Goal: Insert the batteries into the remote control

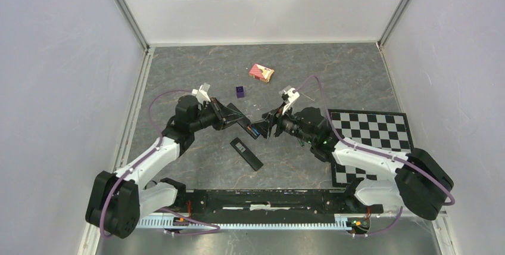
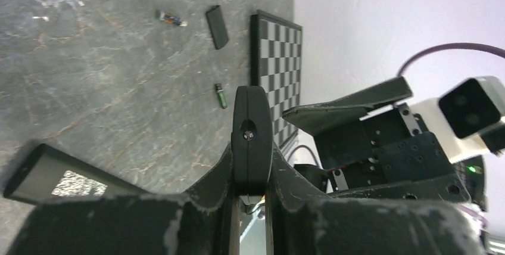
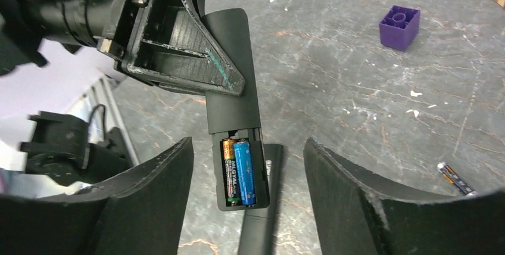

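My left gripper [image 1: 229, 115] is shut on the black remote [image 3: 232, 109], which hangs over the table with its battery compartment exposed at the lower end. In the right wrist view an orange-and-black battery [image 3: 230, 171] and a blue battery [image 3: 244, 173] lie side by side in that compartment. My right gripper [image 1: 265, 125] faces the compartment end; in its wrist view the fingers stand apart with nothing between them. A loose battery lies on the table to the right, and a green battery [image 2: 220, 96] shows in the left wrist view.
A long black piece [image 1: 246, 154] lies on the table below the remote. A purple brick [image 1: 240, 92] and a red box [image 1: 261, 72] sit behind it. A checkered board [image 1: 370, 130] is at the right, partly under my right arm.
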